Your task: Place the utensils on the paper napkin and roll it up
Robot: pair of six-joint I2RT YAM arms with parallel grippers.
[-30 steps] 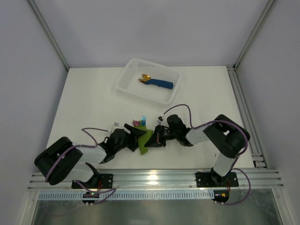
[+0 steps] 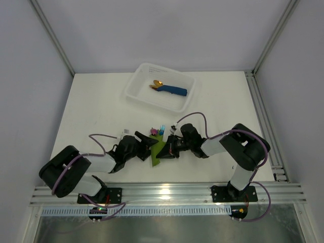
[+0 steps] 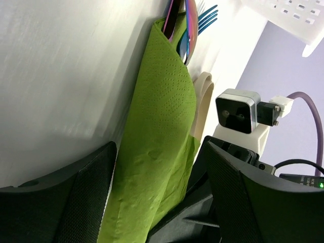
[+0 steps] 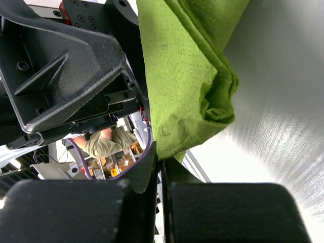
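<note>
The green napkin (image 2: 156, 155) is folded into a long, narrow roll between my two grippers. From its far end stick out a blue fork (image 3: 207, 19) and other shiny purple-pink utensils (image 3: 192, 25). In the left wrist view my left gripper stands open, with its fingers (image 3: 86, 187) on either side of the roll (image 3: 157, 96). In the right wrist view my right gripper is shut on a lower edge of the napkin (image 4: 182, 76). Most of the utensils' length is hidden inside the green layers.
Behind the napkin stands a white bin (image 2: 132, 83) holding a blue rolled bundle (image 2: 172, 89) with gold-coloured utensil ends. A beige ring-like band (image 3: 203, 88) lies right beside the roll. The white table (image 2: 223, 96) is clear on both sides.
The utensil ends and the far part of the napkin have shifted right, towards my right gripper. My left gripper has moved slightly right as well. The right arm looks unmoved.
</note>
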